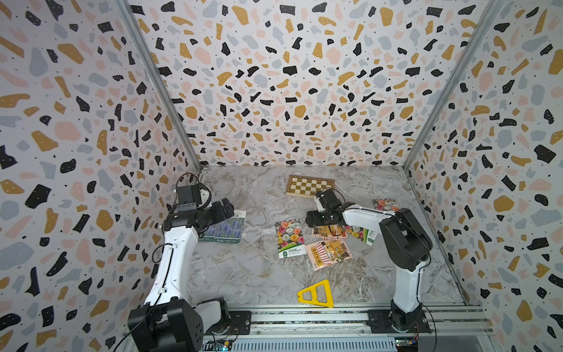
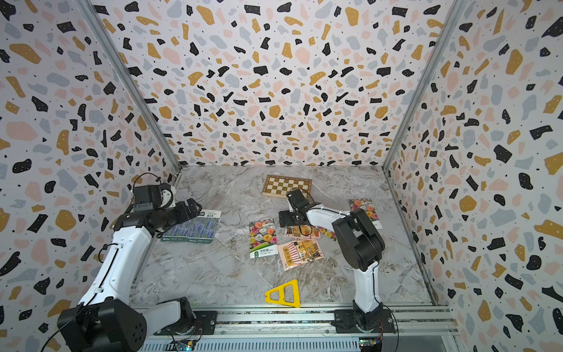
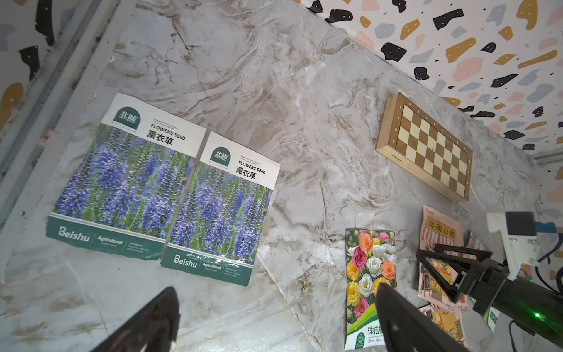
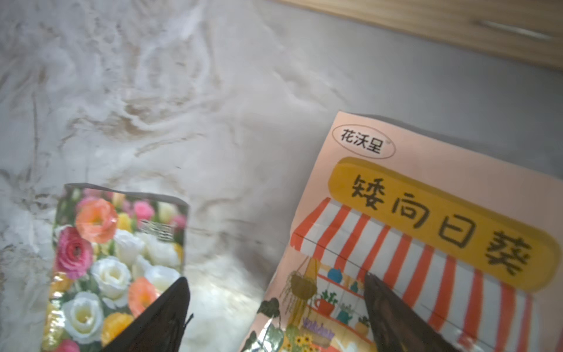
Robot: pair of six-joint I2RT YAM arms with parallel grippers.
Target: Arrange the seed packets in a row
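Observation:
Two lavender packets (image 3: 123,176) lie side by side at the left, with my left gripper (image 1: 223,209) standing open above them. Its fingers are wide apart with nothing between them. Right of these lies a ranunculus packet (image 1: 290,237). My right gripper (image 1: 313,218) is low over a pink sunflower packet (image 4: 434,217), open, its fingers far apart. A clear gap separates that packet from the ranunculus one (image 4: 111,264). Another pink packet (image 1: 328,253) lies tilted in front. Partly hidden by the right arm is a green-edged packet (image 1: 370,237); a further flower packet (image 2: 364,210) lies far right.
A wooden chessboard (image 1: 310,186) stands at the back, close behind the sunflower packet. A yellow triangular frame (image 1: 316,293) lies at the front edge. Marble table is bare between the lavender and ranunculus packets.

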